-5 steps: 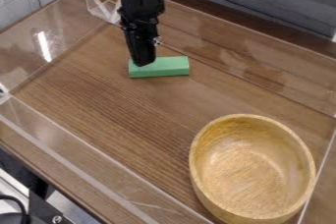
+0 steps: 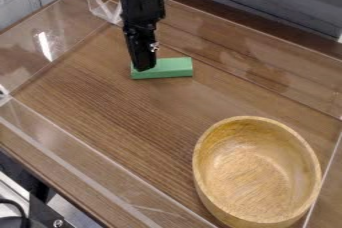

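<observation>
My black gripper (image 2: pixel 142 52) hangs at the upper middle, its tip just over the left end of a green rectangular block (image 2: pixel 163 68) lying flat on the wooden table. Whether the fingers are apart or closed, and whether they touch the block, is hard to tell at this size.
A large tan bowl (image 2: pixel 255 131) stands at the lower right. The wooden table (image 2: pixel 94 122) is clear to the left and right of the block. The table's edge and cables show at the lower left.
My gripper has shifted very slightly at the block's left end. The block and bowl have not visibly moved.
</observation>
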